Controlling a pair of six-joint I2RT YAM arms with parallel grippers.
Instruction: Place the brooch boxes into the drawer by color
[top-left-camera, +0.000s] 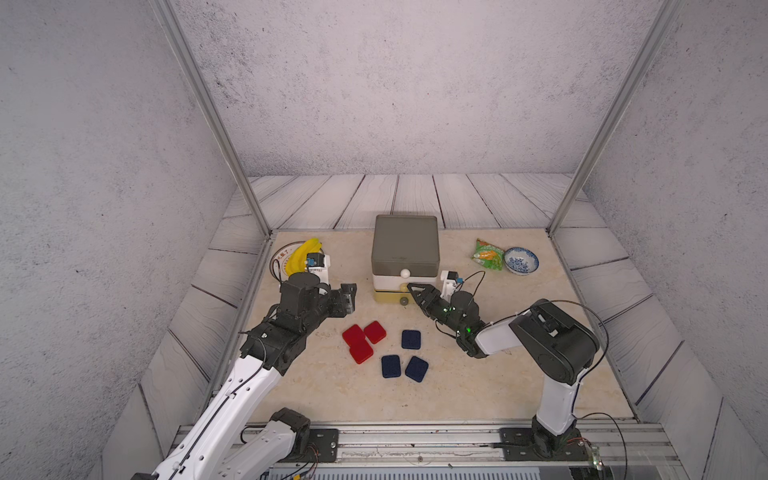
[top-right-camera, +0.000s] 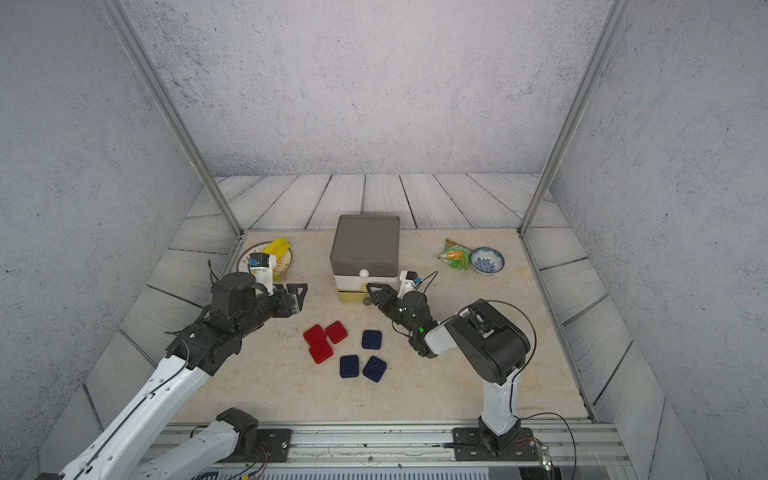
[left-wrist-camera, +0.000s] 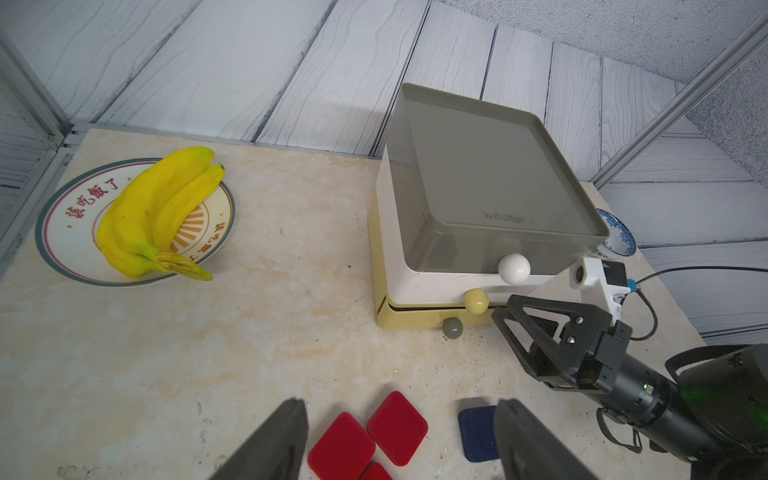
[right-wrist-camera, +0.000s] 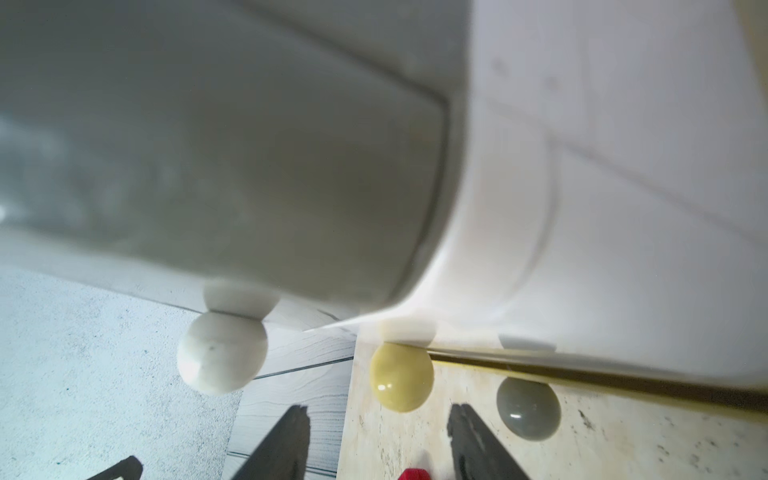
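The stacked drawer unit (top-left-camera: 405, 240) stands at the back centre, with white knob (left-wrist-camera: 513, 269), yellow knob (left-wrist-camera: 476, 301) and grey knob (right-wrist-camera: 528, 409). Red boxes (top-left-camera: 375, 332) and dark blue boxes (top-left-camera: 411, 339) lie in front of it. My left gripper (top-left-camera: 345, 297) hangs open, empty, left of the unit above the table. My right gripper is at the unit's front near the yellow knob, its fingertips apart with nothing visible held between them.
A plate (left-wrist-camera: 64, 236) with bananas (left-wrist-camera: 152, 208) is back left. A green snack bag (top-left-camera: 486, 254) and patterned bowl (top-left-camera: 521, 261) are back right. The table's front middle holds only the boxes.
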